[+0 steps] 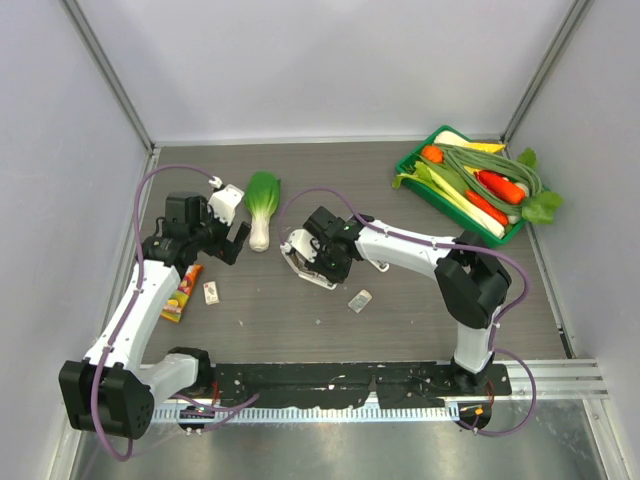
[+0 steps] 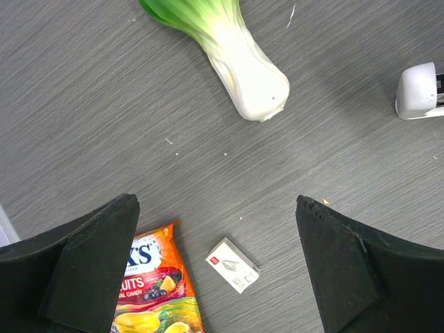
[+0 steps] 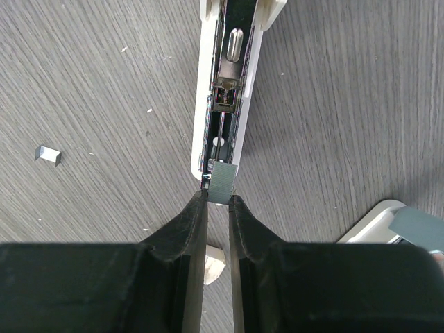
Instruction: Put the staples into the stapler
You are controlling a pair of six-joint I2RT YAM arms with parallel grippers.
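Observation:
A white stapler [image 3: 248,83] lies opened, its metal channel exposed in the right wrist view; in the top view my right arm partly covers it. My right gripper is shut on a short grey staple strip [image 3: 222,182], held at the near end of the channel. The strip overlaps that end; whether it sits down inside cannot be told. My left gripper stands open and empty above the table at the left. One staple box [image 2: 234,265] lies below it, and another box [image 1: 360,300] lies right of centre.
A loose staple piece [image 3: 48,155] lies beside the stapler. A second pale, grey-topped object [image 3: 374,220] shows at lower right. Left are a leek [image 1: 260,208] and a candy bag [image 1: 181,294]; a green vegetable basket [image 1: 462,210] stands back right. The front middle is mostly clear.

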